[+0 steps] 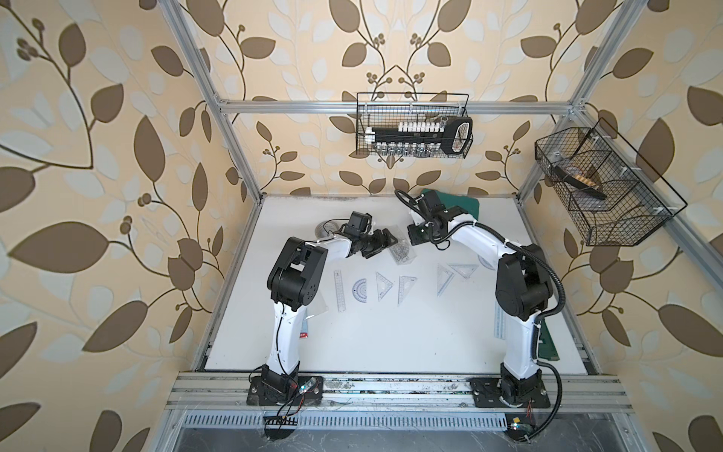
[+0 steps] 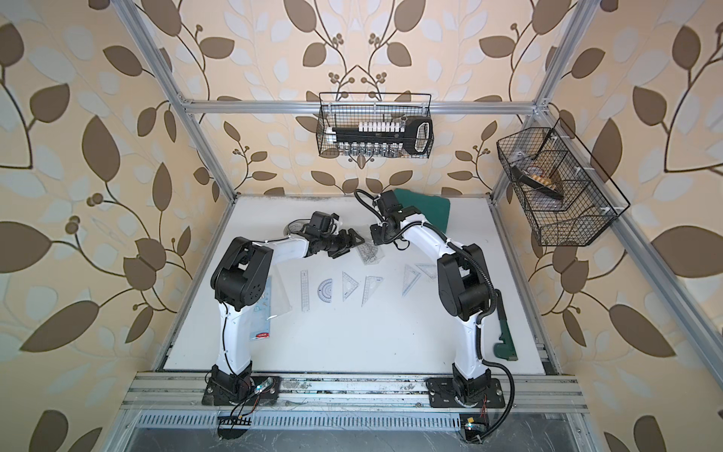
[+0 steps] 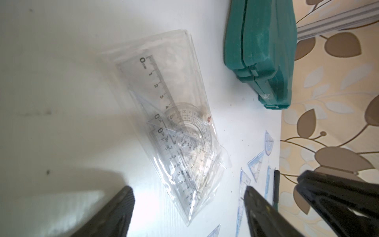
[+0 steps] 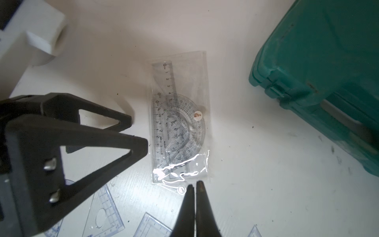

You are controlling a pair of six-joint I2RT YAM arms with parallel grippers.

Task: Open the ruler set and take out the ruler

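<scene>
The ruler set is a clear plastic pouch (image 4: pixel 191 77) lying flat on the table, with a ruler (image 4: pixel 163 73), a protractor (image 4: pixel 197 132) and set squares inside. My left gripper is open, its fingers spread on either side of the pouch's near end in the left wrist view; nothing is clamped. In the right wrist view, my right gripper is shut with nothing between its fingers, and its tips appear just past the pouch's lower edge. The pouch lies outside those fingers. In that view, the left gripper's black fingers come in from the left.
A green case (image 4: pixel 315 71) stands beside the pouch at the back. Loose rulers and set squares, such as a triangle (image 1: pixel 384 285) and a protractor (image 1: pixel 360 290), lie in front of the arms. The front middle of the table is bare.
</scene>
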